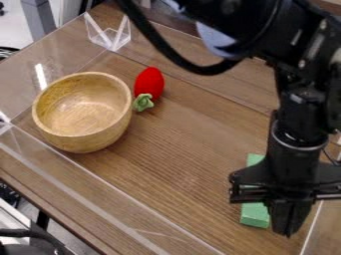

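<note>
My gripper hangs at the lower right, its fingertips over a green block that lies on the wooden table. The gripper body hides much of the block. The fingers look shut; I cannot see anything held between them.
A wooden bowl sits at the left. A red object with a green top lies beside it, and a clear container stands at the back left. The middle of the table is clear.
</note>
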